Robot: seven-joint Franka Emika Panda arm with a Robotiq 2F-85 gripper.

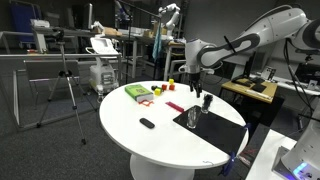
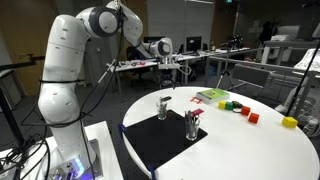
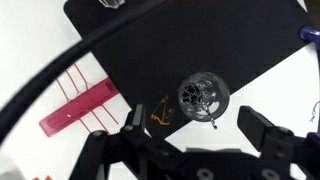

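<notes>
A clear glass (image 1: 192, 118) stands upright on the black mat (image 1: 216, 134). From above, in the wrist view, dark items show inside this glass (image 3: 203, 96). Another cup (image 2: 164, 105), with something dark at its top, stands toward the other side of the mat. My gripper is open, its fingers wide apart at the bottom of the wrist view, with nothing between them. It hangs well above the table, with the glass below and just ahead of its fingertips.
A red object (image 3: 78, 108) with thin prongs lies beside the mat. A green box (image 1: 138, 92) and several colored blocks sit farther back. A small dark object (image 1: 147, 123) lies on the open left part of the white table (image 1: 130, 135). A blue item (image 1: 232, 162) lies near the edge.
</notes>
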